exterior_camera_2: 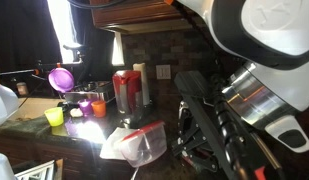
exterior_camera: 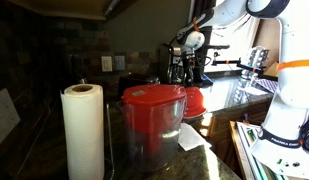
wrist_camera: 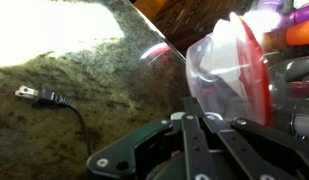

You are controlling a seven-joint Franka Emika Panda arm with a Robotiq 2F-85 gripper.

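In the wrist view my gripper is shut, with only a thin edge between its fingers. A clear plastic container with a red lid [wrist_camera: 229, 75] hangs tilted from the fingertips, which hold it by that edge. Exterior view 2 has this container [exterior_camera_2: 146, 148] tilted in the air beside my dark gripper. From exterior view 1 only a red part [exterior_camera: 195, 102] of it shows, below the gripper [exterior_camera: 188, 68] and behind a larger bin.
A large clear bin with a red lid [exterior_camera: 154, 125] and a paper towel roll [exterior_camera: 84, 130] stand in the foreground. White paper [exterior_camera: 192, 137] lies nearby. A plug and cord [wrist_camera: 44, 97] lie on otherwise clear counter. Colorful cups [exterior_camera_2: 76, 112] stand farther off.
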